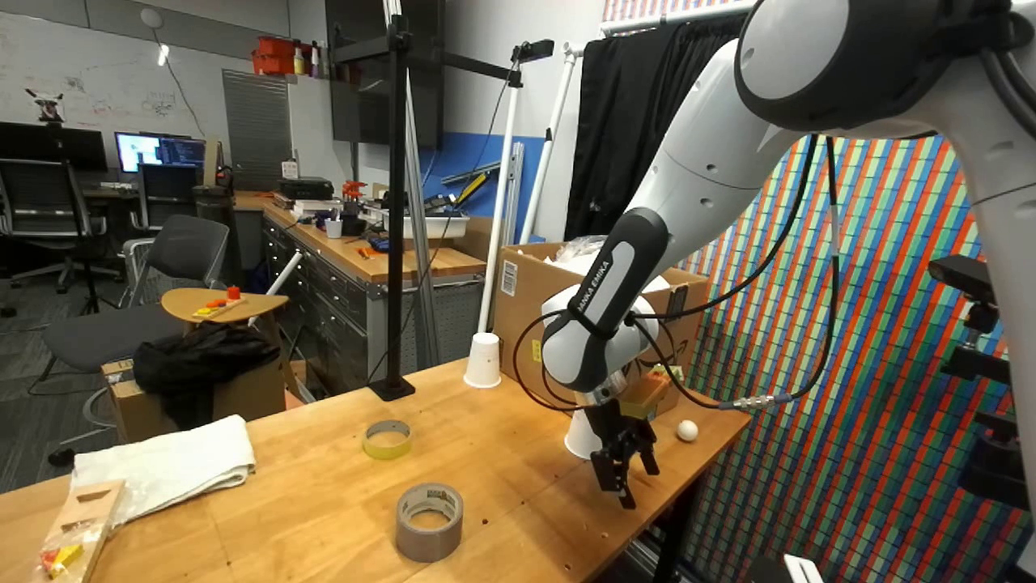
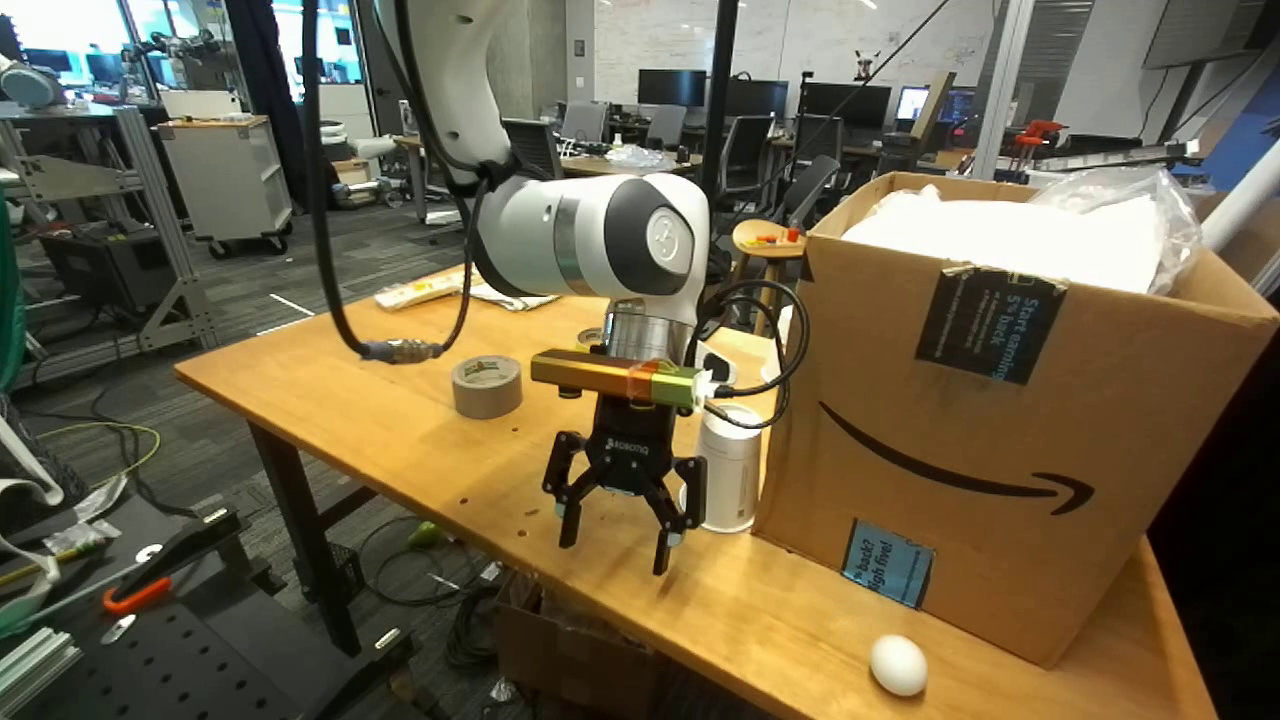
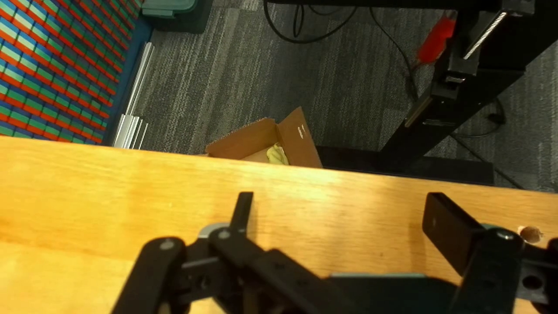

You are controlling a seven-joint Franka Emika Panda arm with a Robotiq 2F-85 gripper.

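Observation:
My gripper (image 2: 615, 560) is open just above the table near its edge, with empty space between its spread fingers. In the wrist view the gripper has only bare wood between the fingertips. A small white ball (image 2: 899, 665) lies on the table in front of the big cardboard box, apart from the gripper; exterior view 1 shows the same ball (image 1: 687, 431) to the right of the gripper (image 1: 635, 487). Close behind the gripper stands an upside-down white cup (image 2: 729, 470). Another white cup (image 1: 482, 361) is upside down at the table's back edge.
The large cardboard box (image 2: 960, 444) fills the table's far end. A grey tape roll (image 1: 429, 523), a yellow tape roll (image 1: 388, 440) and a white cloth (image 1: 165, 465) lie on the table (image 1: 301, 495). The table's edge (image 3: 366, 175) runs close by the fingers.

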